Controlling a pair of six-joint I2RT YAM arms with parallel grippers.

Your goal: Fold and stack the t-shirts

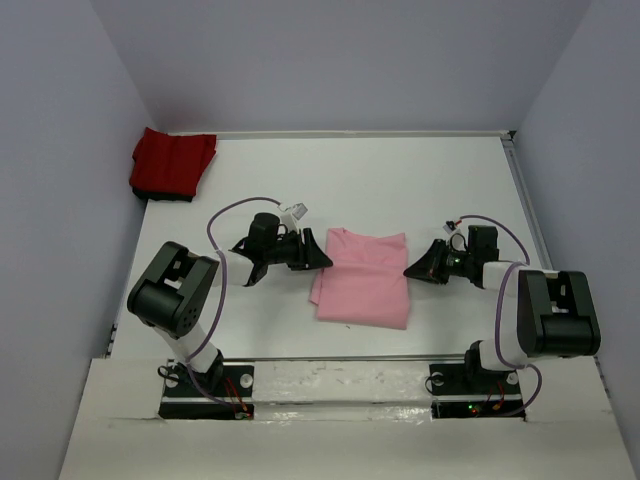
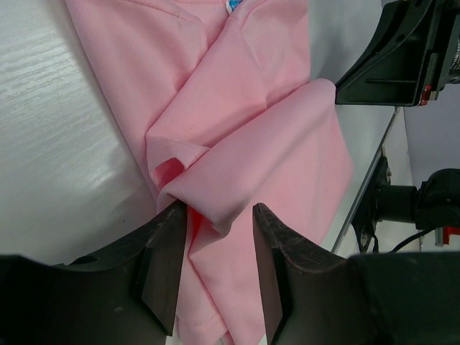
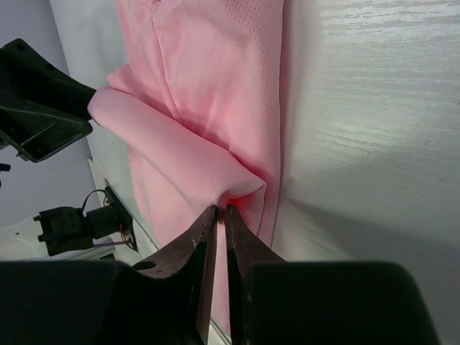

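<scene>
A pink t-shirt lies on the white table with a fold running across its middle, between my two grippers. My left gripper is at the left end of that fold, fingers apart on either side of a raised pink flap. My right gripper is at the right end, its fingertips close together on the fold's edge; whether cloth is pinched between them is unclear. A stack of red t-shirts lies at the far back left.
The back of the table is otherwise clear, as are strips beside each arm. Pale walls bound the table at left, back and right.
</scene>
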